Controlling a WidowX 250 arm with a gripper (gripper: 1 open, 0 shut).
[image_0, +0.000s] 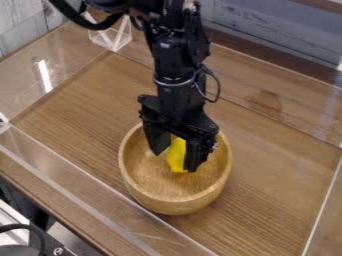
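Note:
My black gripper reaches down from the top of the view into a round tan wooden bowl. Its fingers are around or just over a yellow object inside the bowl. Whether the fingers are closed on it is unclear, as the gripper's own body hides part of it.
The wooden table is bare to the left and right of the bowl. A clear plastic item stands at the back left, and a black cable lies at the front left. A pale wall edge runs along the back left.

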